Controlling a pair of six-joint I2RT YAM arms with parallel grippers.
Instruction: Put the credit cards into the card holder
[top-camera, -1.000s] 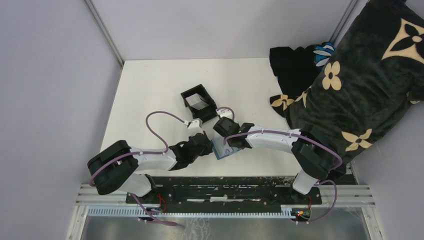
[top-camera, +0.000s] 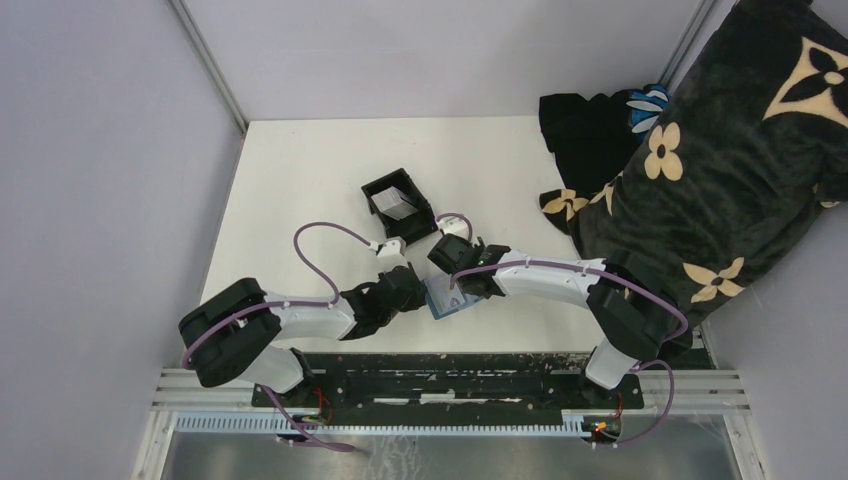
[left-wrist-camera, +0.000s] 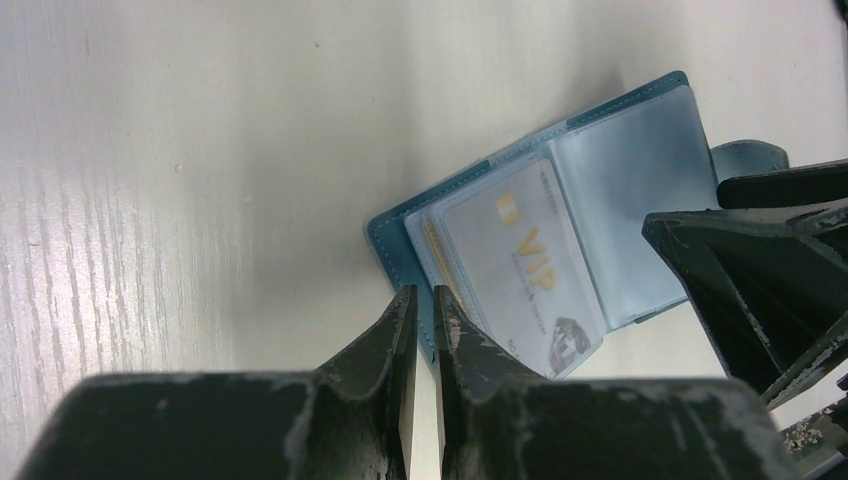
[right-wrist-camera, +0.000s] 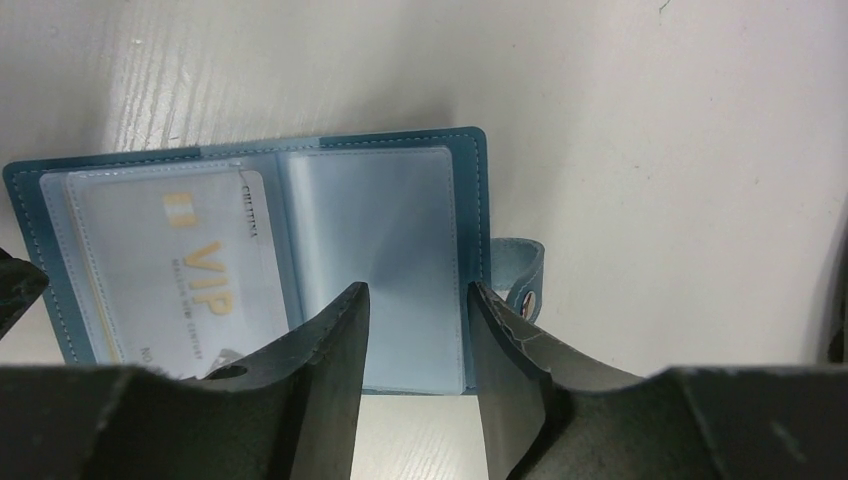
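The blue card holder (left-wrist-camera: 630, 180) lies unfolded on the table, with clear pockets on both halves. A pale card with gold VIP lettering sits in the left pocket, as the right wrist view also shows (right-wrist-camera: 200, 265). The other clear pocket (right-wrist-camera: 400, 230) appears empty. At the holder's left edge is my left gripper, its fingertips a narrow gap apart, with no card visible between them. My right gripper stands open over the holder's right half, near the edge with the snap strap (right-wrist-camera: 520, 270). Both grippers partly cover the holder from above.
Behind the grippers stands a black open box (top-camera: 420, 228) with pale cards (top-camera: 394, 203) inside. A dark patterned cushion (top-camera: 640, 220) and a black cloth (top-camera: 585, 130) take up the right side. Free table extends at the left and back.
Both arms have shifted very slightly. The holder and the black box stay where they were.
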